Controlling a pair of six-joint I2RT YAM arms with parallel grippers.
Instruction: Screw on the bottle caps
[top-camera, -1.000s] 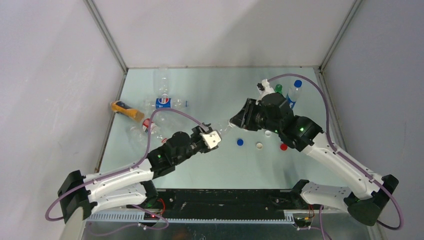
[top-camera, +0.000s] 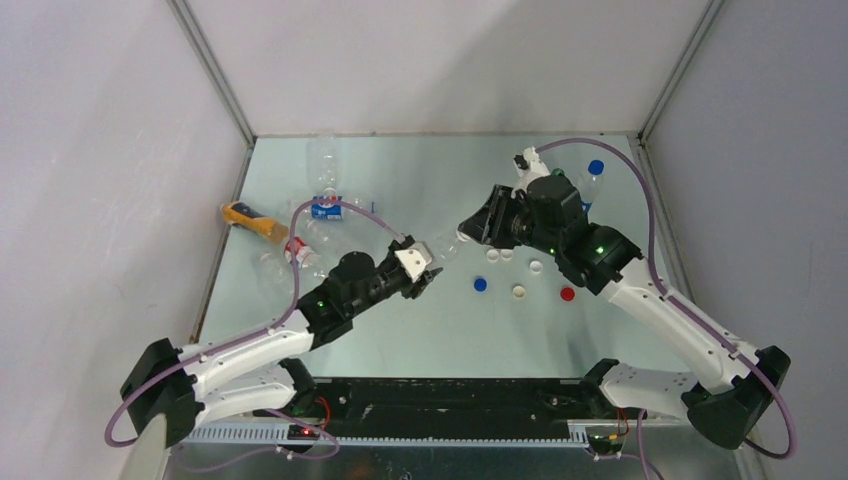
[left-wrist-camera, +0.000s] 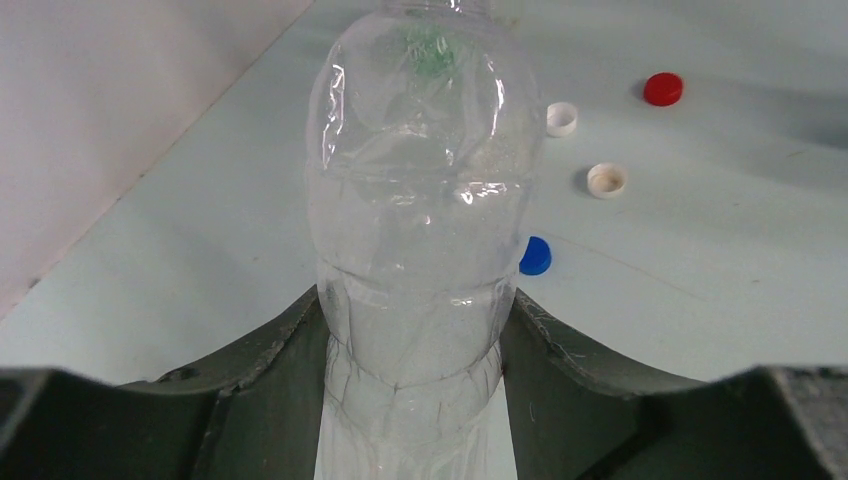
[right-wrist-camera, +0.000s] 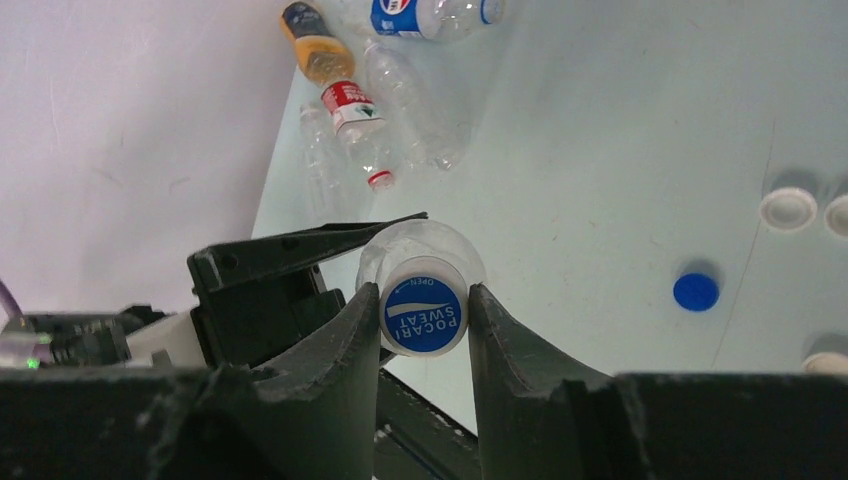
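A clear empty bottle (top-camera: 443, 247) (left-wrist-camera: 420, 200) is held in the air by my left gripper (top-camera: 420, 265), shut round its body. My right gripper (top-camera: 467, 230) is at the bottle's neck end, shut on a white cap with a blue Pocari Sweat top (right-wrist-camera: 423, 312); the thread is hidden, so I cannot tell how it sits. Loose caps lie on the table: blue (top-camera: 480, 284) (left-wrist-camera: 535, 256) (right-wrist-camera: 696, 291), red (top-camera: 567, 294) (left-wrist-camera: 663, 89) and several white ones (top-camera: 519, 292) (left-wrist-camera: 607, 180) (right-wrist-camera: 788, 209).
Several bottles lie at the left, among them an orange one (top-camera: 255, 221) and a Pepsi-labelled one (top-camera: 327, 207) (right-wrist-camera: 395, 17). A blue-capped bottle (top-camera: 592, 180) stands at the back right, partly behind the right arm. The front middle of the table (top-camera: 430, 340) is clear.
Both wrists have turned and shifted slightly; the left arm's housing sits a little higher in the top view and the right one's cable arch has risen. Bottle and cap remain between the grippers.
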